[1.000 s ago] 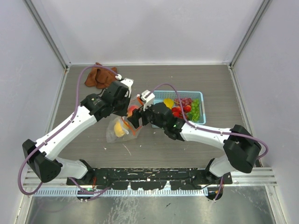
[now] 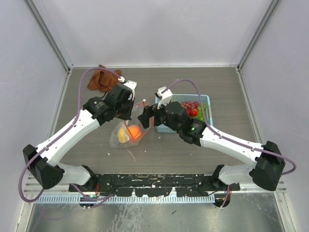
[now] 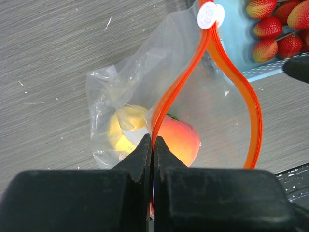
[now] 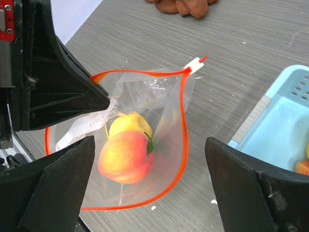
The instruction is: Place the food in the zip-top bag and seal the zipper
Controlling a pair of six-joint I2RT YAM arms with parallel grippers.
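Observation:
The clear zip bag [image 2: 116, 137] with its orange zipper gapes wide, its white slider [image 4: 194, 65] at one end of the rim. Inside lie a peach [image 4: 126, 157] and a yellow fruit [image 4: 130, 124], touching each other. My left gripper is shut on the bag's orange-edged rim, holding one side up. In the right wrist view my right gripper stands open over the bag's mouth, with nothing gripped; its fingers [image 4: 248, 183] are wide apart and the peach shows beyond them, down in the bag.
Right of the bag stands a light blue basket [image 2: 209, 104] with grapes [image 2: 190, 105], red fruit [image 2: 193, 112] and green grapes [image 2: 200, 115]. A brown cloth [image 2: 103, 79] lies at the back left. The table's front left is clear.
The peach, earlier up at my right gripper, now lies in the bag beside the yellow fruit. My right gripper has opened and moved right toward the basket. The left arm stays still.

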